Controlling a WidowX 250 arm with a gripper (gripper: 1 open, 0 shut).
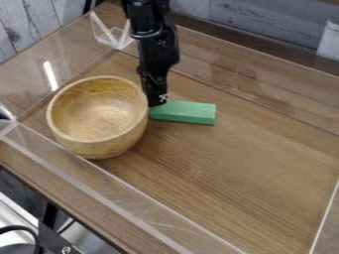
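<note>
A green rectangular block [185, 112] lies on the wooden table just right of a large wooden bowl [95, 116]. The black gripper [157, 100] reaches down at the bowl's right rim, by the block's left end. Its fingertips are small and dark, and I cannot see whether anything is between them. The block's left end is partly hidden behind the bowl and gripper.
The bare table [239, 179] is clear to the right and front. A white object [334, 38] stands at the back right edge. Clear panels line the left side.
</note>
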